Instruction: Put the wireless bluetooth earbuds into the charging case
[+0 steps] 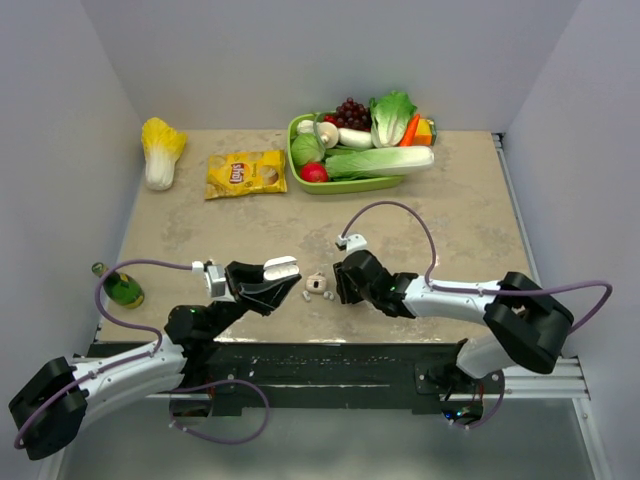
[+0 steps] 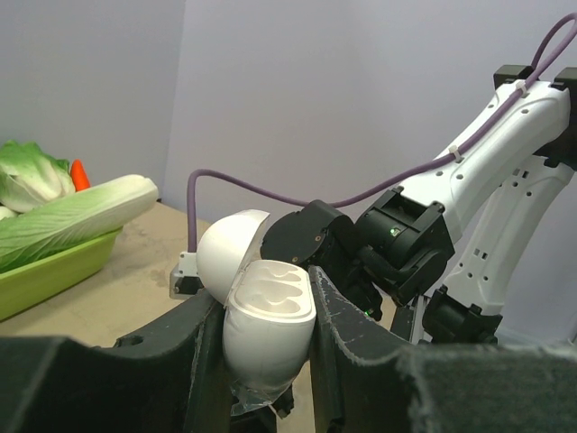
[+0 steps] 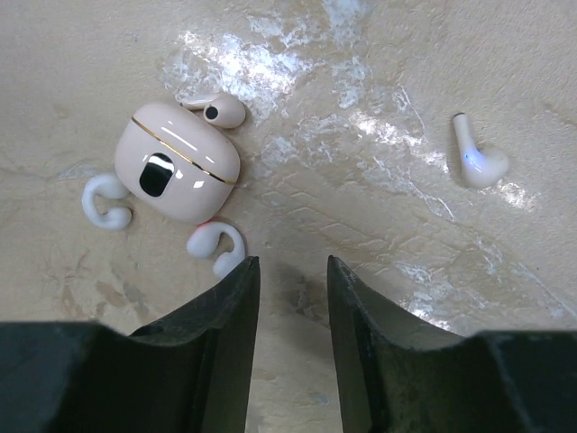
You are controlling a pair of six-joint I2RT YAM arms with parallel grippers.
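Observation:
My left gripper point(image 1: 283, 280) holds an open white charging case point(image 2: 268, 325) upright, shut on it, above the table's front left. My right gripper stands open over the table point(image 3: 406, 253). Below it in the right wrist view lie a closed pinkish case point(image 3: 185, 171), a small white earbud point(image 3: 221, 110) against it, two white hook-shaped earbuds point(image 3: 106, 212) beside it, and a white stemmed earbud point(image 3: 482, 162) off to the right. Nothing shows between the right fingertips.
A green basket of vegetables point(image 1: 350, 185) stands at the back, with a chips bag point(image 1: 245, 175) and cabbage point(image 1: 160, 155) to its left. A green bottle point(image 1: 123, 288) lies at the left edge. The right half of the table is fairly clear.

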